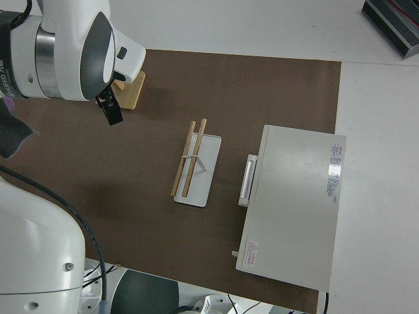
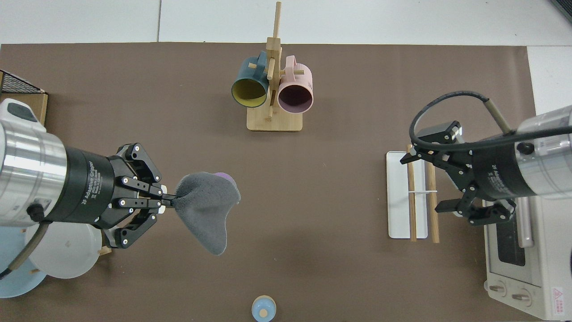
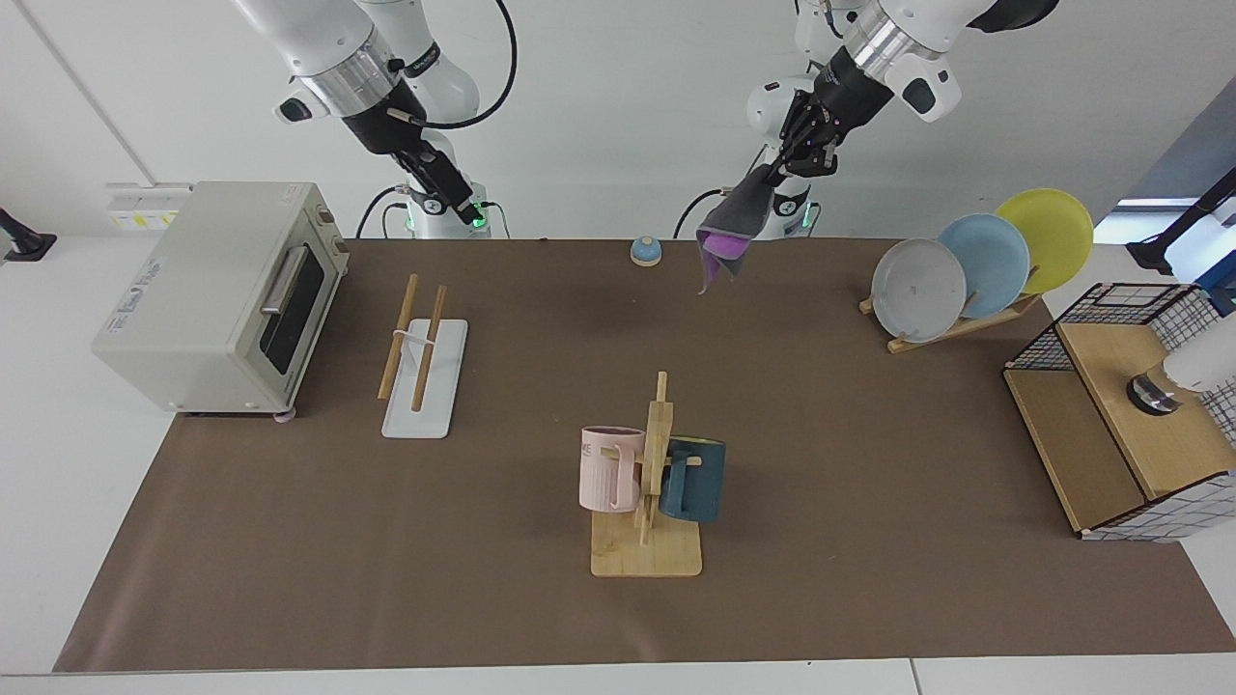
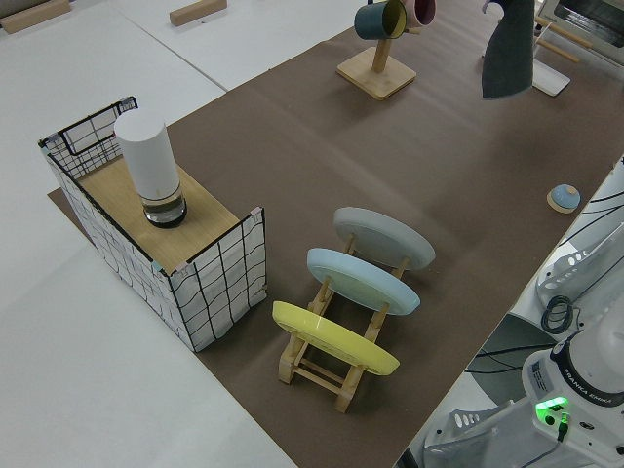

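A grey cloth (image 2: 206,209) with a purple side hangs from my left gripper (image 2: 170,199), which is shut on it, over open mat left of centre; in the left view it (image 3: 730,226) dangles downward. My right gripper (image 2: 434,177) is over the white rack with two wooden sticks (image 2: 397,198) at the right; whether its fingers are open or shut is unclear.
A mug tree (image 2: 273,123) with two mugs stands at the back centre, a plate rack (image 4: 346,380) and wire shelf (image 3: 1078,440) at one side, a white oven (image 2: 552,252) at the other. A small blue object (image 2: 263,308) lies near the front. The middle is clear.
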